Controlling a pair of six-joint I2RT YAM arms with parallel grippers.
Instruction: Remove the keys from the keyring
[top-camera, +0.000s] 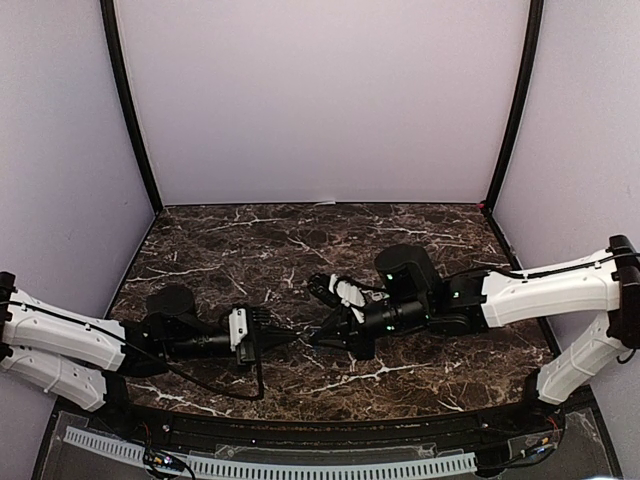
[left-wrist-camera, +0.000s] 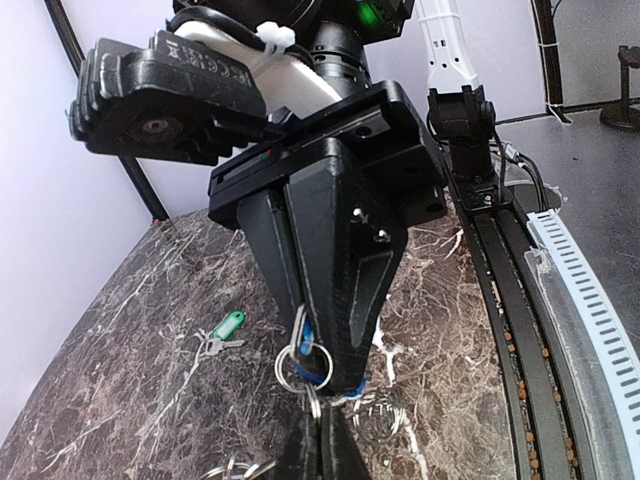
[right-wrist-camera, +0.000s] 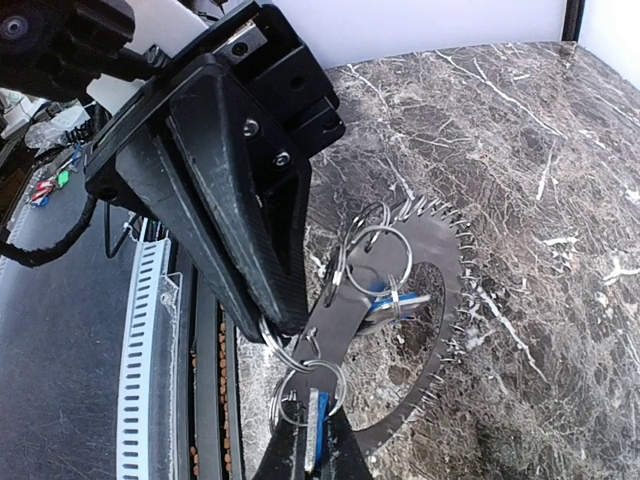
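Observation:
In the left wrist view my left gripper is shut on a thin silver piece (left-wrist-camera: 314, 405), probably part of the keyring seen edge-on. It leads up to linked rings (left-wrist-camera: 303, 367) at the right fingers' tips. The right wrist view has my right gripper shut on a thin silver-and-blue strip (right-wrist-camera: 317, 410), apparently a key. Linked rings (right-wrist-camera: 335, 380) run from it to the left fingertips (right-wrist-camera: 285, 318). Beyond these are another loop (right-wrist-camera: 408, 255) and blue-edged keys (right-wrist-camera: 390, 307). Seen from the top, both grippers nearly meet; the keys there are too small to tell.
A key with a green tag (left-wrist-camera: 229, 325) lies apart on the dark marble table (left-wrist-camera: 130, 310). Behind the loops, a grey curved shape with a serrated edge (right-wrist-camera: 440, 235) is unclear. The rear of the table (top-camera: 320, 225) is clear.

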